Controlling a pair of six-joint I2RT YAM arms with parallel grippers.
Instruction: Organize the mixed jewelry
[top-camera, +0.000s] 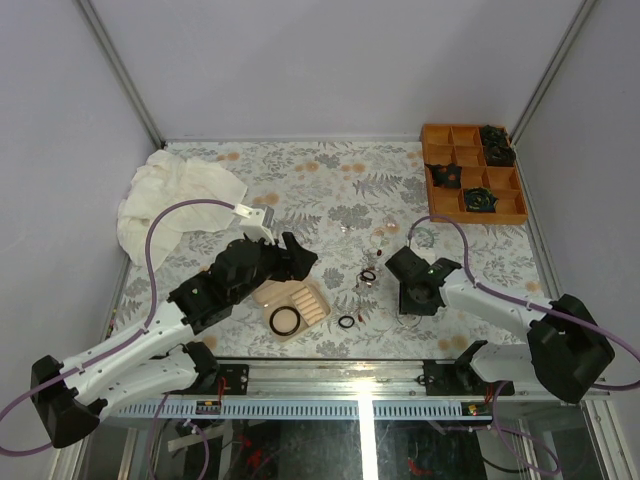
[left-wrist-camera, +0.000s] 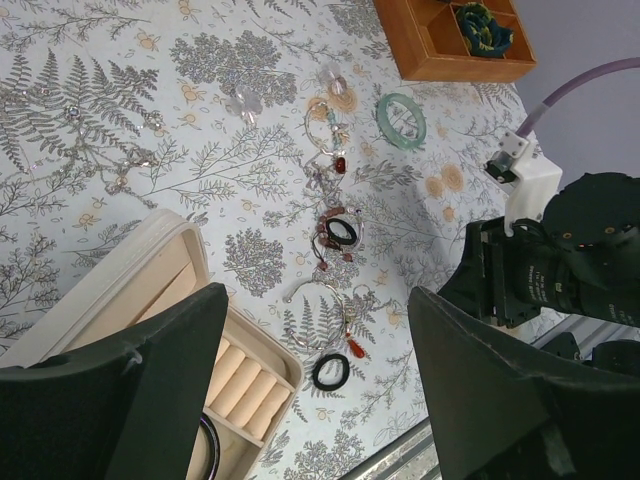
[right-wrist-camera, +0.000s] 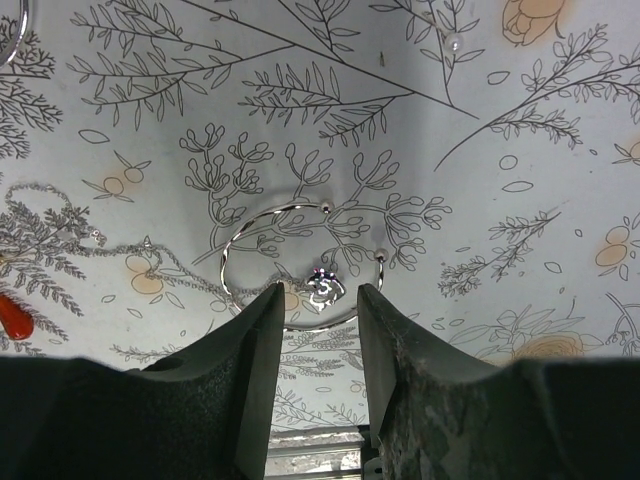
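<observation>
Mixed jewelry lies on the floral cloth: a dark bracelet among beads, a black ring, a green bangle and fine chains. In the right wrist view, my right gripper is open just over a silver open bangle with a jewelled pendant inside it, on a chain. My left gripper hangs open above the cream jewelry case, which holds a large black bangle and padded rolls.
A wooden compartment box with dark items stands at back right. A white cloth lies at left. The back middle of the table is fairly clear.
</observation>
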